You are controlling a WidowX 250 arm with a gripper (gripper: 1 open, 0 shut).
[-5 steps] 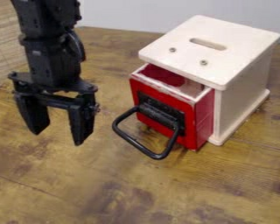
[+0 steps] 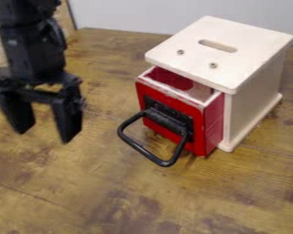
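Observation:
A pale wooden box (image 2: 249,101) with a slotted top stands on the right. Its red-fronted drawer (image 2: 212,123) sits slightly out at the front, with a black loop handle (image 2: 152,156) reaching forward and down. My black gripper (image 2: 41,120) hangs at the left, apart from the handle, its two fingers spread with nothing visible between them; it is slightly blurred.
The wooden table (image 2: 124,201) is clear in front and between my gripper and the box. A white wall (image 2: 124,14) runs behind, and a wooden board stands at the far left edge.
My arm and gripper have moved left and a little upward, farther from the box. The box, drawer and handle look unchanged.

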